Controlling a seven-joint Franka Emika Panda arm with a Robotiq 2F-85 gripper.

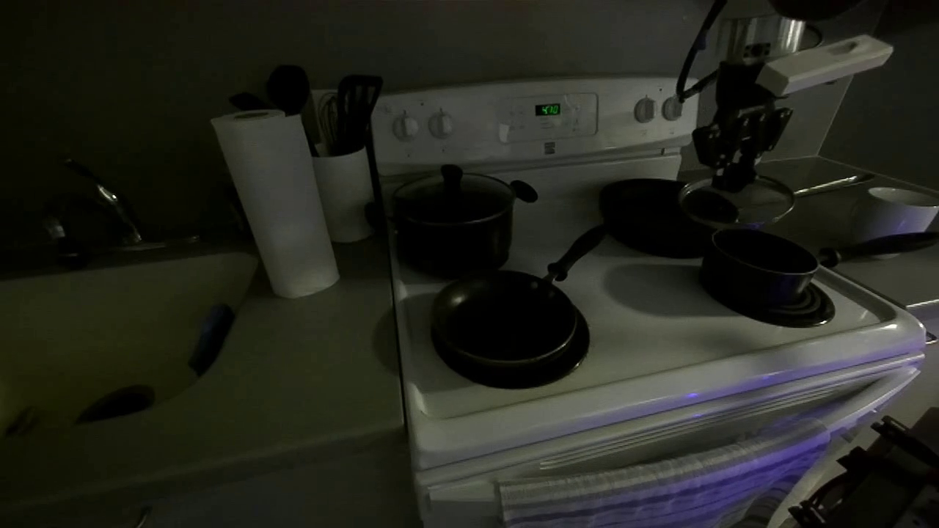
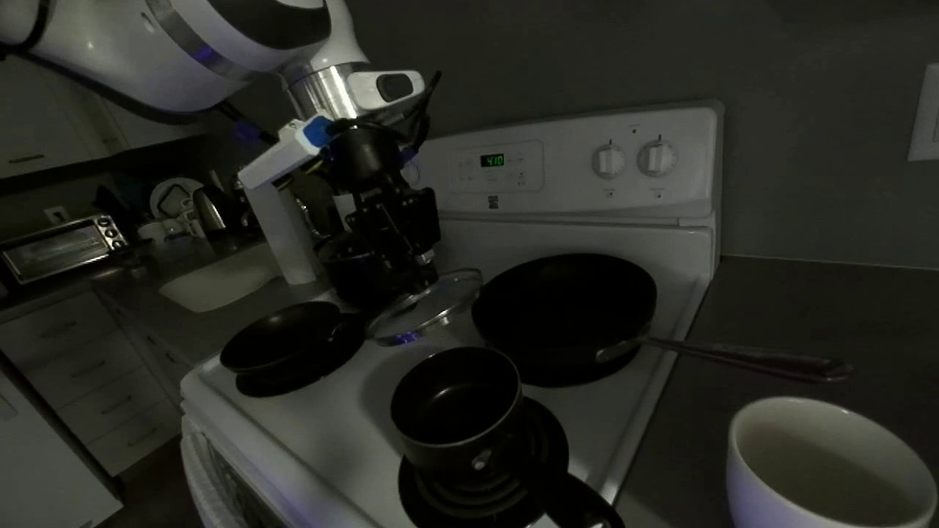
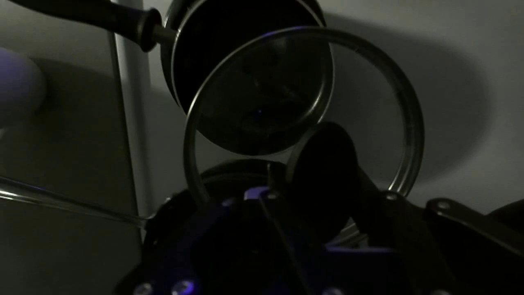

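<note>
A clear glass lid with a metal rim (image 1: 767,204) hangs in the air, my gripper (image 1: 732,182) shut on its dark knob. Seen from the wrist, the lid's rim (image 3: 415,118) overlaps part of the small black saucepan (image 3: 245,64), and the dark knob (image 3: 326,167) shows between the fingers, though the dimness hides where they touch. In the second exterior view the lid (image 2: 431,308) tilts a little, above and behind the saucepan (image 2: 458,400). That saucepan stands uncovered on the front right burner, apart from the lid.
Behind the saucepan sits a large black pan (image 2: 563,308), its handle reaching over the counter. A frying pan (image 1: 506,317) occupies the front left burner, with a lidded pot (image 1: 453,224) behind. A white cup (image 2: 819,466) stands on the right counter.
</note>
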